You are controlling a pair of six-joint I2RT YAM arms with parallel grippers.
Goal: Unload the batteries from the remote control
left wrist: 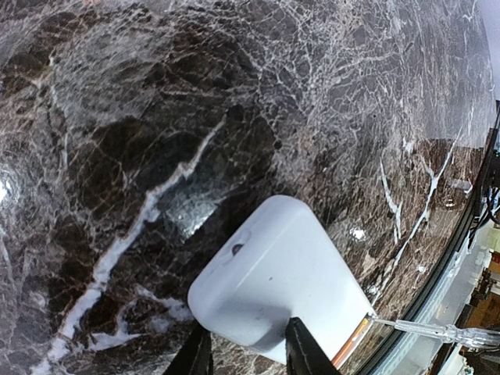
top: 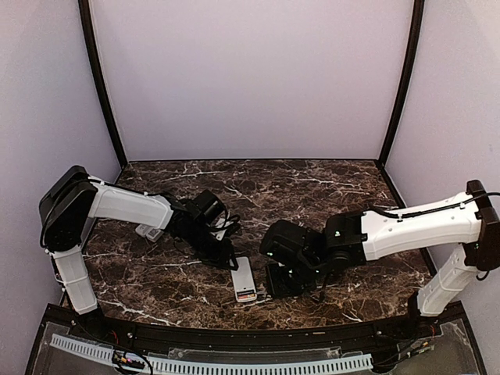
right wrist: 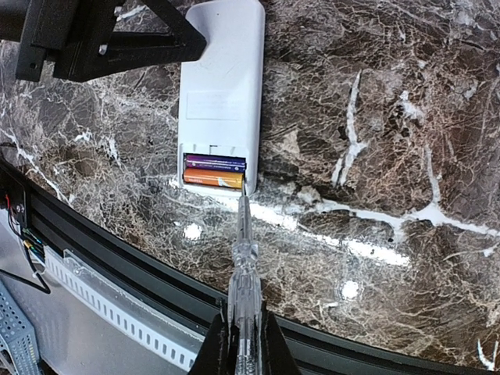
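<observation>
The white remote (top: 242, 273) lies on the marble table with its battery bay open, holding a purple battery (right wrist: 213, 162) and an orange battery (right wrist: 211, 178). My left gripper is shut at the remote's left side near its top end, seen from above in the left wrist view. My right gripper is shut on a clear screwdriver (right wrist: 244, 269), whose tip touches the bay's lower right corner beside the orange battery's end.
Some small pale objects (top: 148, 233) lie at the left, partly behind my left arm. The back of the table (top: 258, 187) is clear. A black frame edge runs along the front.
</observation>
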